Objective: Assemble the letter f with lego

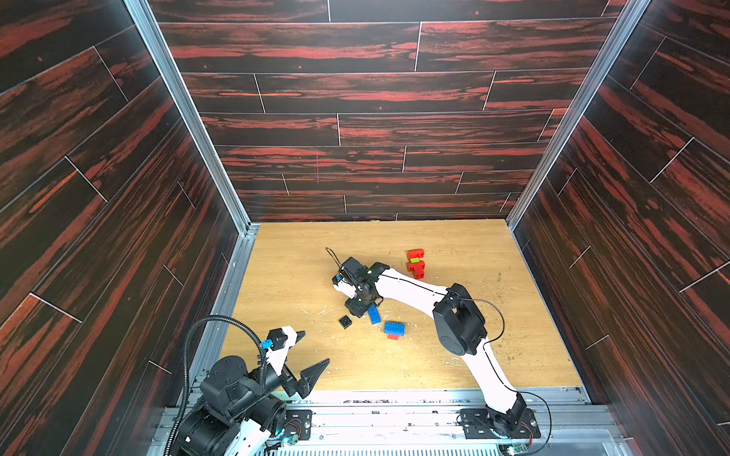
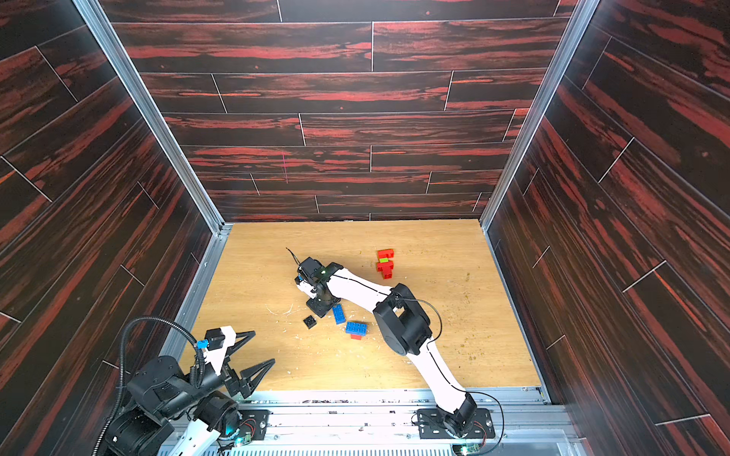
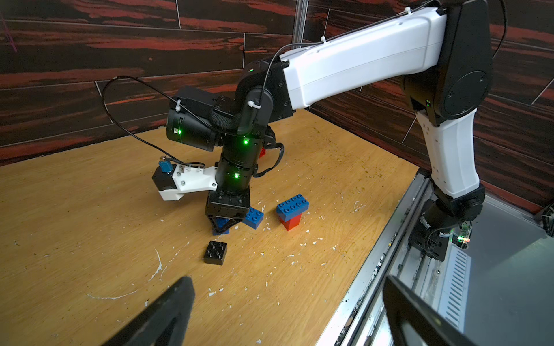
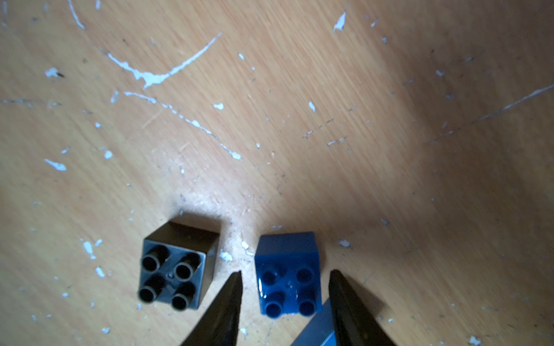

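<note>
My right gripper is partly open, its fingers standing on either side of a small blue brick (image 4: pixel 287 282) with studs up; a gap shows along each side. A longer blue brick (image 4: pixel 314 331) lies beside it, partly behind one finger. To the left sits a black brick (image 4: pixel 173 265), clear of the fingers. In the left wrist view, a blue brick (image 3: pixel 292 206) rests on top of a red brick (image 3: pixel 291 221). My left gripper (image 1: pixel 314 349) stands open and empty at the front left, away from all bricks.
Toward the back of the table lies a group of red pieces (image 1: pixel 416 268) with a green bit (image 1: pixel 415 260) among them. The right arm (image 1: pixel 410 287) stretches across the middle. Bare table (image 1: pixel 289 266) shows at the left and back left.
</note>
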